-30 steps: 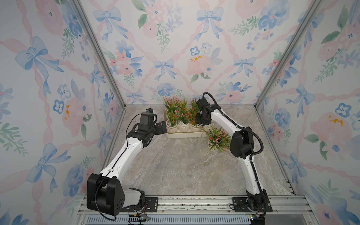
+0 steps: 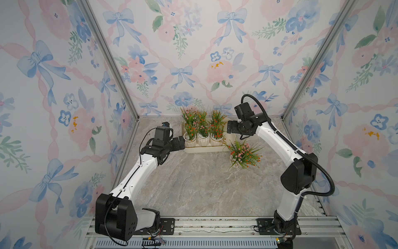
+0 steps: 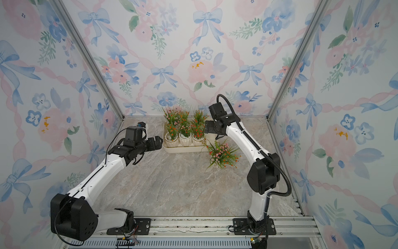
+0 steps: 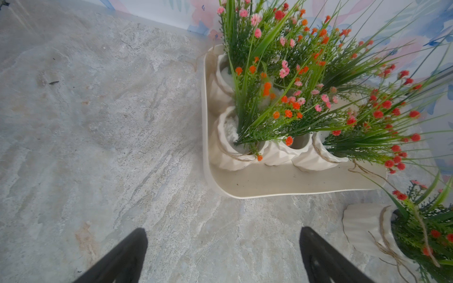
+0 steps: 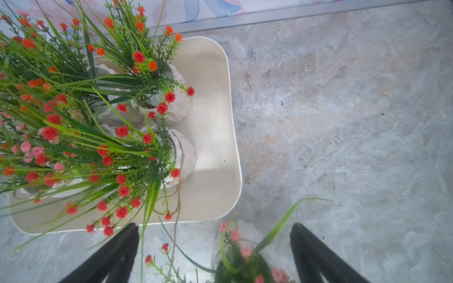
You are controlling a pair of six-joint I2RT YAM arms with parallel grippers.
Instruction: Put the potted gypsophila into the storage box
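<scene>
The cream storage box (image 4: 283, 184) holds several white pots of red, orange and pink flowers (image 3: 184, 124) at the back centre. Another potted plant (image 2: 242, 155) is outside it, in front of its right end; in the left wrist view its pot (image 4: 365, 226) shows. My left gripper is open and empty, left of the box in the top views. My right gripper is open above the box's right end and the outside plant, whose flowers show between its blurred fingers.
Bare marble table (image 5: 339, 108) lies right of the box, and a clear stretch (image 2: 186, 182) spans the front. Patterned walls enclose the back and sides.
My right gripper has risen and moved right, away from the plants in the box, with its arm swinging rightward. The left arm is almost unmoved.
</scene>
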